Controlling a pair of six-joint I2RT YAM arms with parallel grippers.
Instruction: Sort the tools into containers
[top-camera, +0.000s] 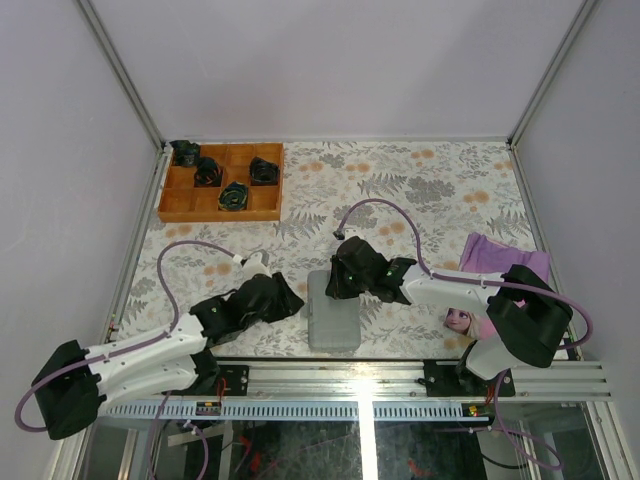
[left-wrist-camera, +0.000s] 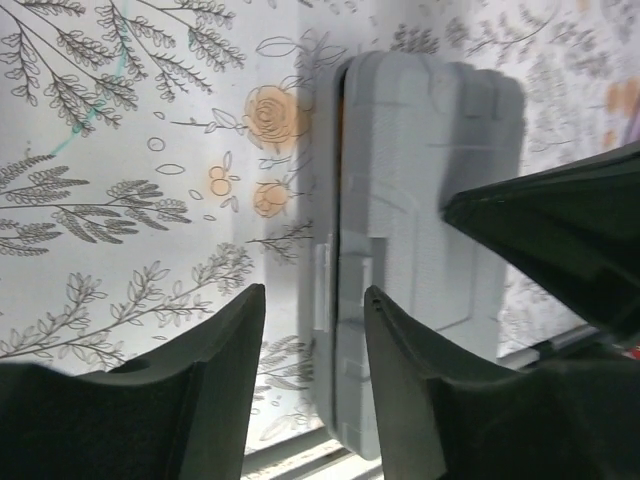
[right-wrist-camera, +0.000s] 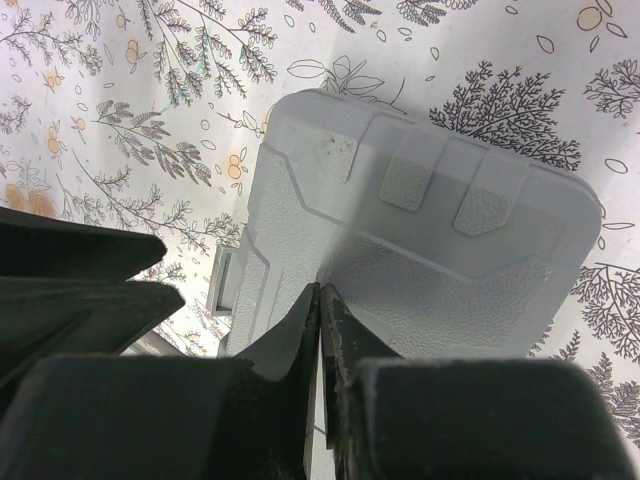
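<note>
A closed grey plastic case (top-camera: 334, 325) lies on the patterned table at front centre, with ridges on its lid (right-wrist-camera: 420, 280). My right gripper (top-camera: 338, 290) rests over the lid, its fingertips (right-wrist-camera: 331, 310) together on the case top; whether anything is between them is hard to see. My left gripper (top-camera: 292, 303) is just left of the case, fingers parted, low beside the case's long edge (left-wrist-camera: 325, 250), with nothing visible between them.
An orange compartment tray (top-camera: 220, 214) holding several dark bundles sits at back left. A purple cloth bag (top-camera: 500, 255) lies at right, partly under the right arm. The back centre is clear.
</note>
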